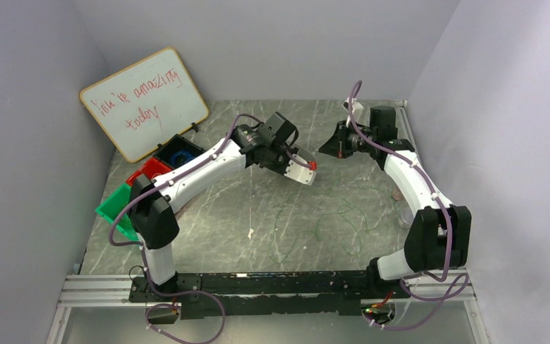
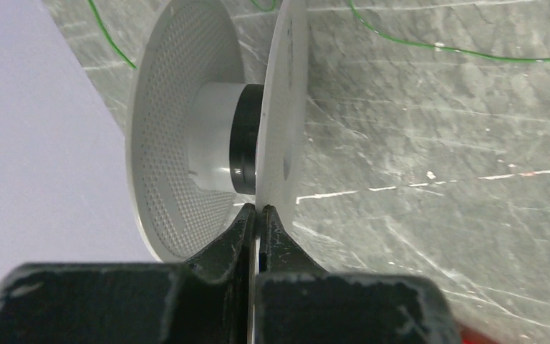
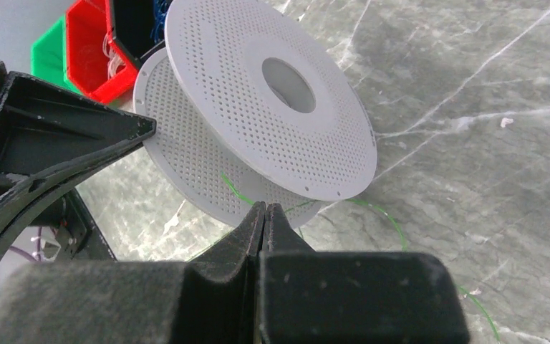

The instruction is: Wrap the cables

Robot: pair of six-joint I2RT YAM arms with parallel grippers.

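A grey perforated cable spool (image 2: 159, 158) fills much of the left wrist view, my left gripper shut on the rim of one flange. The right wrist view shows the spool (image 3: 279, 143) tilted, two flanges around a hub. A thin green cable (image 3: 394, 222) runs under and beside it, with loose loops (image 1: 351, 215) on the table. My right gripper is shut, pointing at the spool, apart from it, the end of the thin green cable held between its fingertips. In the top view the left arm largely hides the spool.
Green (image 1: 107, 208), red (image 1: 150, 168) and dark (image 1: 186, 143) bins stand on the left beside a whiteboard (image 1: 143, 100). The front middle of the marble table (image 1: 229, 236) is mostly clear apart from cable and small scraps.
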